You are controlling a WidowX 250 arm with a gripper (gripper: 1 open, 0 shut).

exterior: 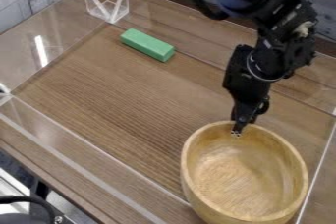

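Note:
My black gripper (239,120) points down at the far rim of a wooden bowl (245,184) in the lower right, its tips touching or just over that rim. Whether the fingers are shut, or hold the rim, is too small to tell. A green block (147,44) lies at the upper left of the table, away from the gripper.
The wooden table (105,110) is otherwise clear in the middle and left. A clear plastic holder (108,4) stands at the back left. Walls border the table at the back, and a black cable shows at the bottom left.

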